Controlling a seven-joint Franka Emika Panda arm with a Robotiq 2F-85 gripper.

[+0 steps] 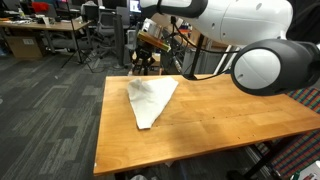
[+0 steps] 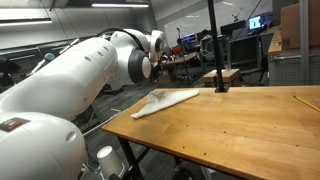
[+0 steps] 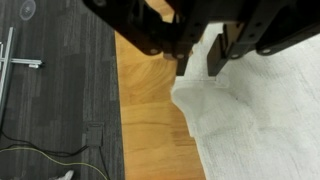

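A white cloth [image 1: 152, 98] lies on the wooden table's far left part, loosely spread with one end reaching toward the front. My gripper [image 1: 142, 66] is over the cloth's far left corner. In the wrist view the gripper shows a gap between its two dark fingertips, so it stands partly open. The cloth's folded corner [image 3: 200, 105] shows just below and beyond the tips, and I see nothing pinched between them. From the other side, the cloth [image 2: 168, 99] looks mostly flat with a small raised fold at its far end.
The wooden table [image 1: 215, 125] is bare to the right and in front of the cloth, except for a thin yellow stick. Its left edge is close to the cloth, with grey carpet [image 3: 70, 95] below. A black post [image 2: 217, 45] rises beyond the table.
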